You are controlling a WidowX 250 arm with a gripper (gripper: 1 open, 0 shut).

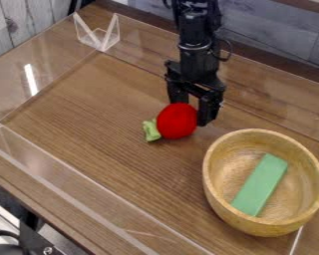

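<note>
The black robot arm reaches down from the top centre to my gripper (pixel 194 104), which sits just behind a red round object (pixel 177 121) with a pale green piece (pixel 152 130) at its left, like a strawberry or tomato toy. The fingertips are partly hidden by the red object, so I cannot tell whether they grip it or how wide they stand.
A large yellow bowl (pixel 231 149) holding a green block (pixel 262 184) fills the lower right. The wooden table (pixel 76 129) is clear on the left. A clear angular object (pixel 103 32) lies at the back left.
</note>
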